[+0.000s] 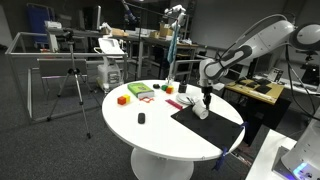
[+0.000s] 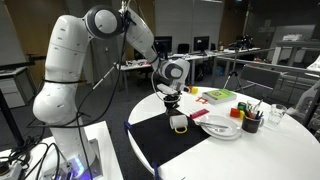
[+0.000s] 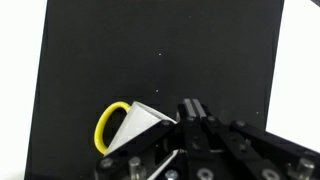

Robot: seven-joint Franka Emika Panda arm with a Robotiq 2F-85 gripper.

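Note:
A white mug [image 2: 177, 121] with a yellow handle [image 3: 104, 124] lies tipped over on the black mat [image 3: 160, 50]. In exterior view 1 the mug [image 1: 200, 111] is a small white shape near the mat's far left part. My gripper is shut, and no object shows between its fingers. It points down just beside the mug, whose lower part is covered by the gripper body in the wrist view. Whether fingers and mug touch, I cannot tell.
A white plate [image 2: 219, 125] with utensils on it, a dark cup [image 2: 250, 121] and a red item [image 2: 201, 113] stand behind the mat. On the far left of the table are colored blocks [image 1: 124, 99], a green box [image 1: 140, 89] and a black object [image 1: 141, 118].

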